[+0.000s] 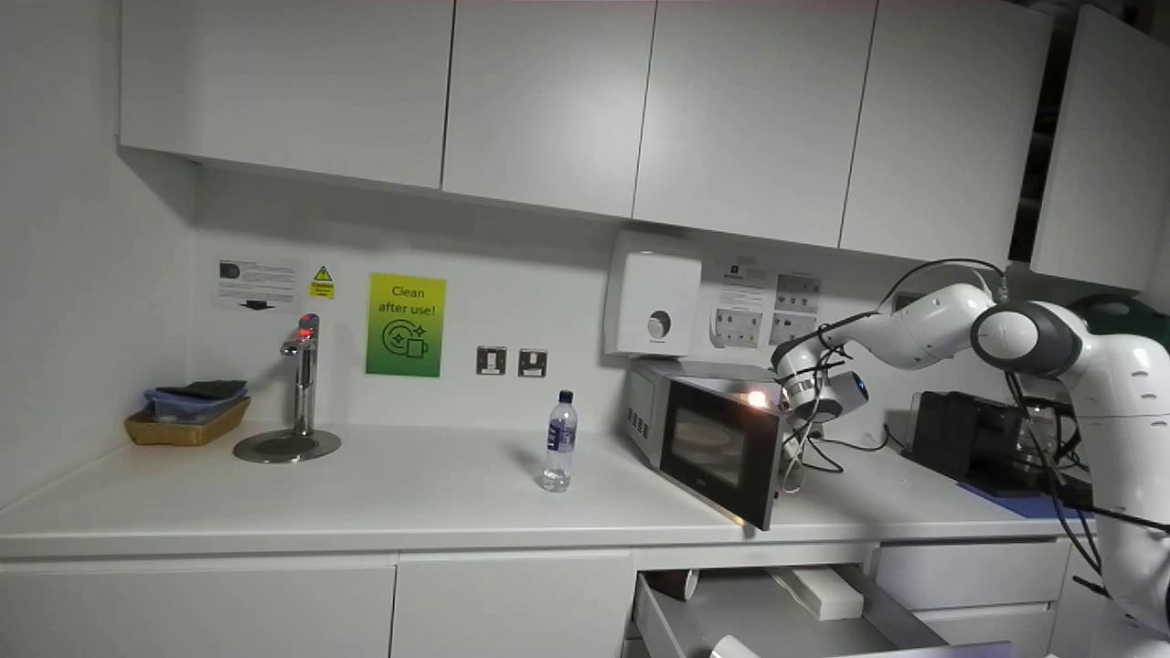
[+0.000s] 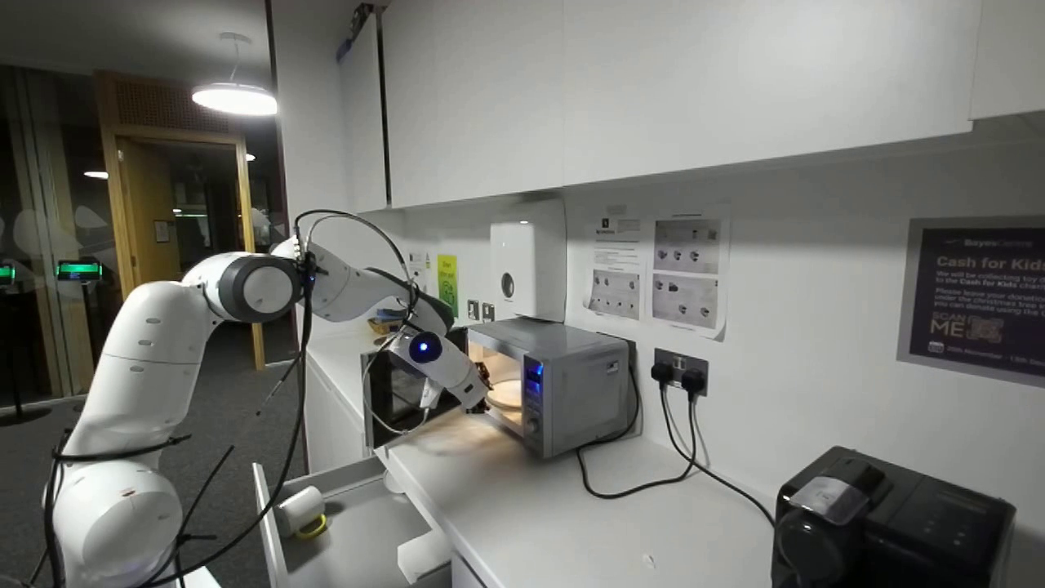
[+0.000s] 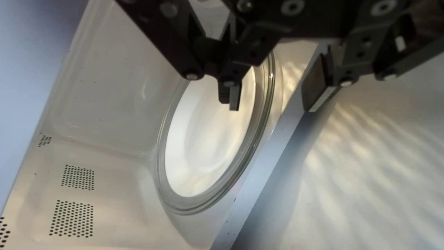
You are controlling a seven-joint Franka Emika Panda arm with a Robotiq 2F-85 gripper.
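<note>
The silver microwave [image 2: 578,382] has its door [image 1: 718,444] swung open and its inside lit. On the round glass turntable [image 3: 261,125] lies a white plate [image 3: 204,137]. My gripper is at the microwave's mouth, its fingers partly apart with nothing between them. In the wrist view one finger [image 3: 235,98] overlaps the plate's image, and the other finger [image 3: 318,87] is over the front edge and the counter. Whether either finger touches the plate cannot be made out. The door hides the gripper in exterior view 1.
Below the counter, a drawer [image 2: 357,529] is pulled out, with a white mug [image 2: 300,510] in it. A water bottle [image 1: 559,444] stands left of the microwave. Right of it the counter [image 2: 617,534] is mostly clear, apart from cables and a black coffee machine [image 2: 896,519].
</note>
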